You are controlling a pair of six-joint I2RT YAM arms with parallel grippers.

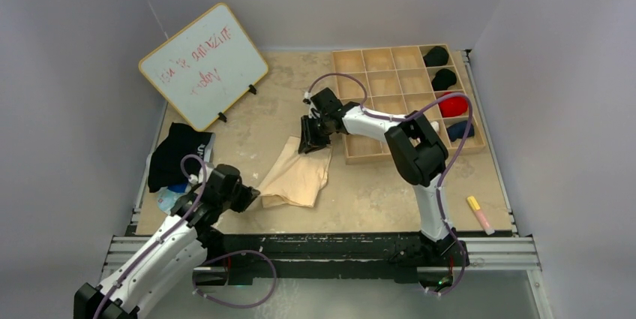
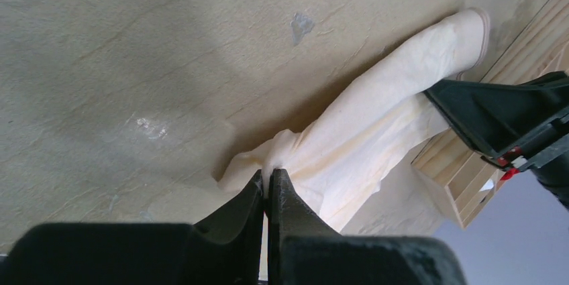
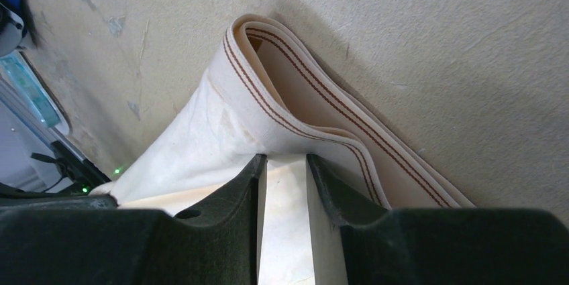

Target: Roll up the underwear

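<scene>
The cream underwear point(image 1: 294, 176) lies folded on the table, a doubled striped waistband point(image 3: 335, 110) showing in the right wrist view. My left gripper point(image 1: 251, 197) is shut at the cloth's near-left corner; in the left wrist view its fingertips point(image 2: 280, 178) meet over bunched fabric, and whether any is pinched is hard to tell. My right gripper point(image 1: 307, 146) sits over the far end of the cloth, its fingers point(image 3: 329, 211) part open and down at the fabric; whether cloth lies between them is unclear.
A wooden divided box point(image 1: 379, 60) with dark and red rolls stands at the back right. A whiteboard point(image 1: 202, 64) and black clothing point(image 1: 169, 157) lie at left, a marker point(image 1: 480, 214) at front right. The table in front of the box is clear.
</scene>
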